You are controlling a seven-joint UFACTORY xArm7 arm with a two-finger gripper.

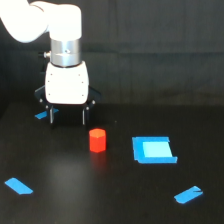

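Observation:
A red block [97, 141] sits on the dark table, left of the middle of the camera view. My gripper [69, 117] hangs behind it and to its left, pointing down. Its two fingers stand wide apart, so it is open, and only the dark background shows between them. The right finger looks close to the block's upper left in the picture, but a gap shows between them. To the right of the block lies a pale square framed in blue tape [154, 149].
Strips of blue tape lie at the front left [18, 186] and front right [188, 195]. Another small strip [41, 115] shows by the gripper's left side. The table between block and taped square is bare.

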